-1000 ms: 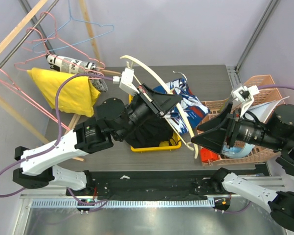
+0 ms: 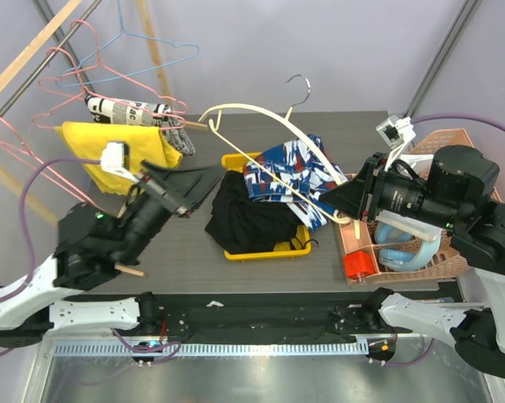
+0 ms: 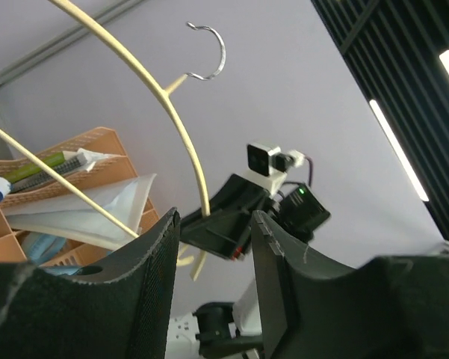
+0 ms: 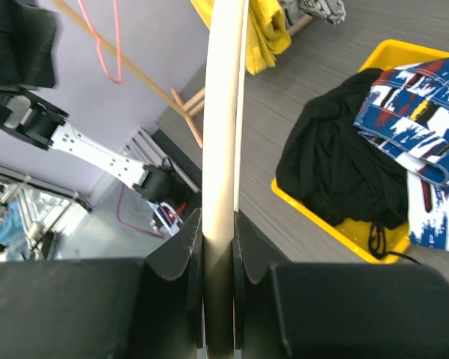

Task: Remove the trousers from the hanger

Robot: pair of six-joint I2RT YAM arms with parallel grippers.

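The cream hanger point(image 2: 266, 117) is held up in my right gripper point(image 2: 361, 201), which is shut on its right end; its metal hook points up and no clothing hangs on it. In the right wrist view the hanger bar point(image 4: 219, 149) runs between the fingers. My left gripper point(image 2: 193, 197) is open, apart from the hanger at its left, nothing between its fingers. Beneath, black cloth point(image 2: 239, 217) and blue, red and white patterned cloth point(image 2: 290, 168) lie in the yellow tray point(image 2: 269, 256); which is the trousers I cannot tell.
At left is a rack with pink and blue hangers point(image 2: 126, 35), a yellow cloth point(image 2: 101, 147) and a printed cloth point(image 2: 122, 112). At right stands a peach basket point(image 2: 449, 252) with bags and blue items. Bare table point(image 2: 185, 260) shows around the tray.
My left gripper has left the hanger and moved left and slightly toward the front. My right gripper has shut on the hanger's right end; the hook now stands upright, higher in view.
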